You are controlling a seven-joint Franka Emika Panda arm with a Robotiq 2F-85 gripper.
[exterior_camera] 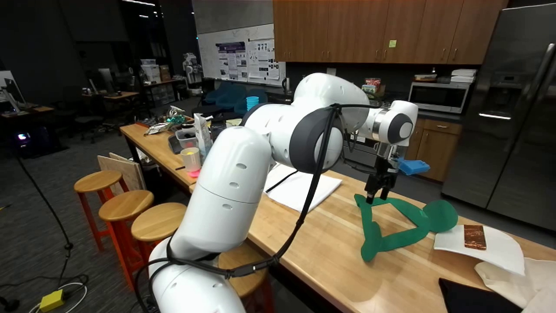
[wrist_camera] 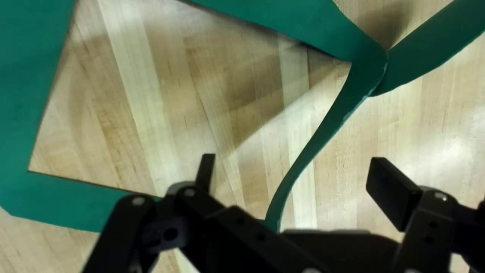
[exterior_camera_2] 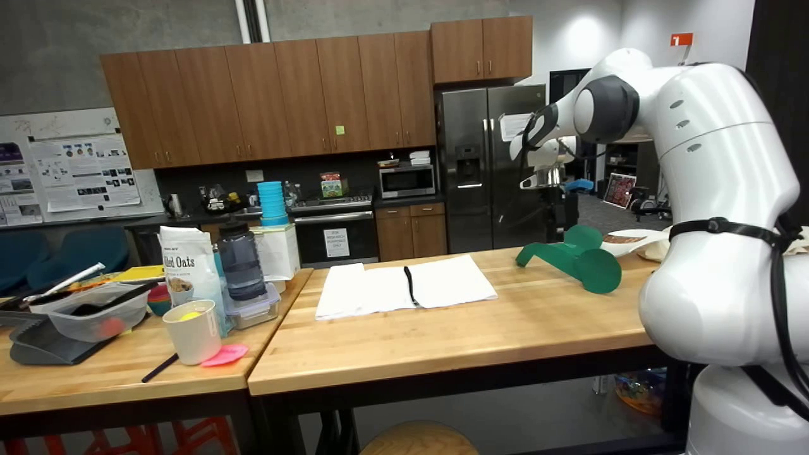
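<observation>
A green cut-out (exterior_camera: 398,241) of flat bands with rounded ends lies on the wooden table, framing an open gap. From the side, in exterior view 2, parts of the green cut-out (exterior_camera_2: 559,258) bow up off the tabletop. Over its far left corner my gripper (exterior_camera: 377,198) points downward, fingers apart. In the wrist view one curved green band (wrist_camera: 313,146) runs down between the spread fingers of the gripper, with bare wood showing on both sides of it. Whether either finger touches the green piece is unclear.
White sheets with a black strip (exterior_camera_2: 410,287) lie left of the green piece. On its right are a curved white piece (exterior_camera: 498,248) with a copper-coloured patch, cream cloth (exterior_camera: 537,279) and a black sheet (exterior_camera: 471,298). The table's front middle is clear.
</observation>
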